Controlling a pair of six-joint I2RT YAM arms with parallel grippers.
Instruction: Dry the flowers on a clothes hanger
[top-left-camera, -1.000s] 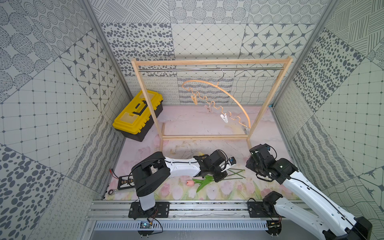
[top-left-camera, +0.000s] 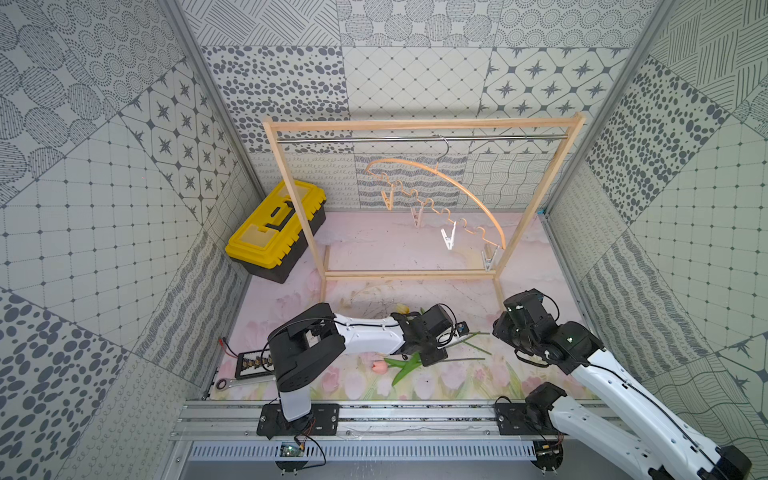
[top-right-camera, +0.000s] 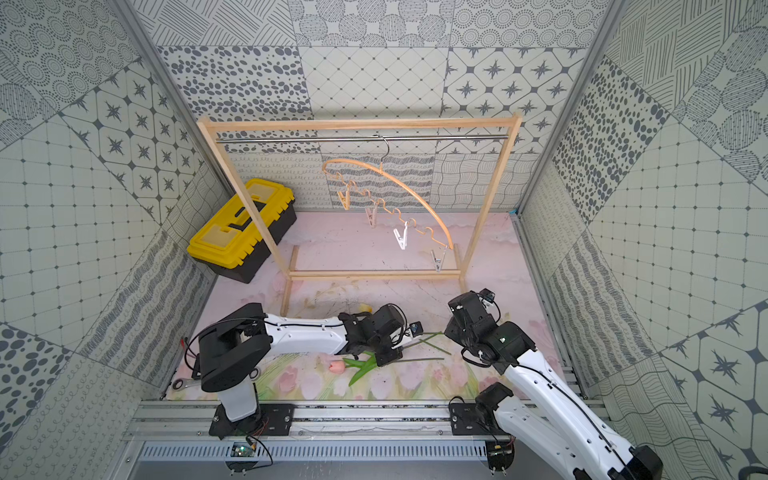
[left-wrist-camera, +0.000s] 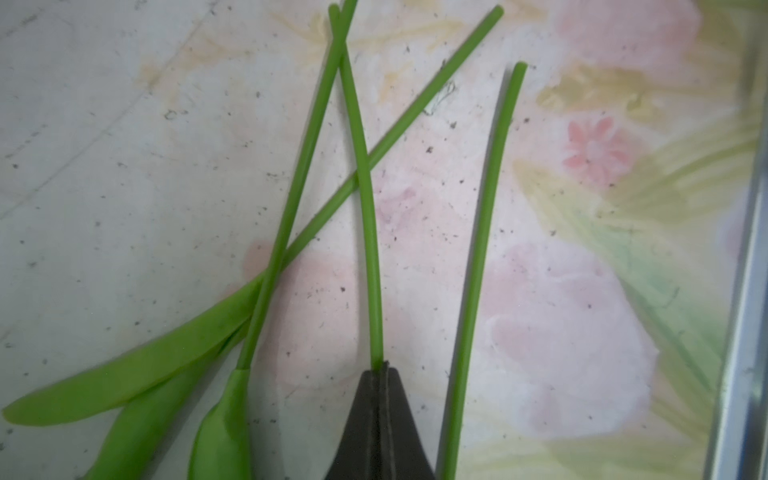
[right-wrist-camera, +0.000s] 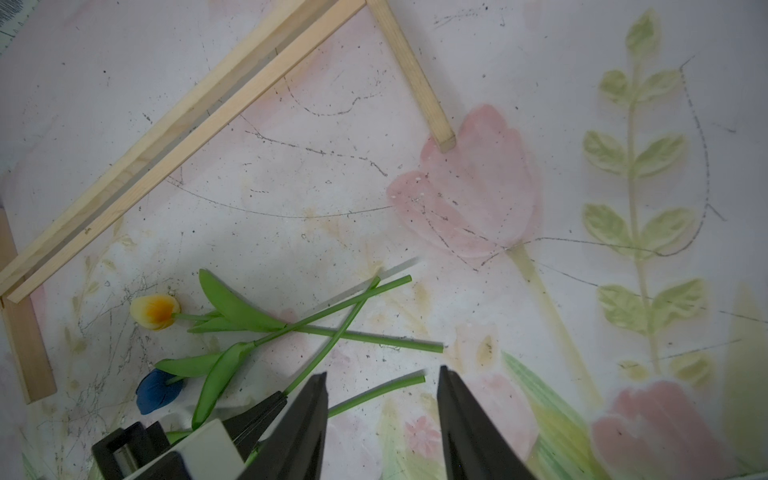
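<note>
Flowers lie on the floral table under the left arm. A yellow flower (right-wrist-camera: 155, 311) and a blue flower (right-wrist-camera: 158, 391) show in the right wrist view; a pink flower (top-left-camera: 379, 366) is nearer the front. My left gripper is shut with a thin green stem (left-wrist-camera: 369, 240) running into its tips; that flower's head is hidden. Another stem (left-wrist-camera: 480, 256) lies apart to its right. Over the table's right part, my right gripper is open and empty. The orange hanger (top-left-camera: 438, 170) hangs from the rail with several clips, including a white clip (top-left-camera: 449, 237).
The wooden rack (top-left-camera: 424, 125) stands behind the flowers, its lower bar (top-left-camera: 408, 275) across the table. A yellow toolbox (top-left-camera: 276, 228) sits at the back left. A tray of small parts (top-left-camera: 254, 362) and a wrench (top-left-camera: 222, 384) lie front left. The right side is clear.
The hanger and its clips are swinging. My left gripper has shifted slightly left, and the stem ends by it have changed position. The right arm has barely moved.
</note>
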